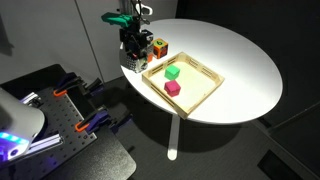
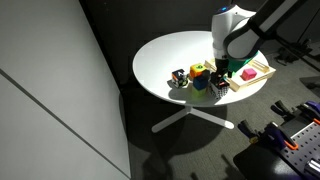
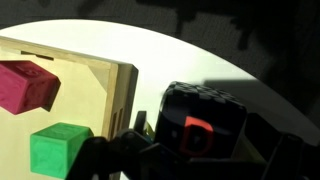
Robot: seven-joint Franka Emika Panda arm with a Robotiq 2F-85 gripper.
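A dark block with a red-orange face [image 3: 197, 135] fills the gap between the fingers of my gripper in the wrist view. The fingers stand open around it; contact with the fingers cannot be made out. In exterior view 1 the gripper [image 1: 136, 62] is low at the table's left edge, beside the wooden tray [image 1: 205, 98]. A green block [image 3: 62, 149] and a pink-red block [image 3: 27, 86] lie inside that tray. Exterior view 2 has the gripper [image 2: 218, 89] at the near table edge, partly covering what is under it.
Multicoloured blocks [image 2: 198, 72] stand close beside the gripper on the white round table [image 2: 160, 55]. One orange block [image 1: 160, 47] is just behind the arm. The tray's raised wall [image 3: 118, 100] runs close by. Much of the table is bare.
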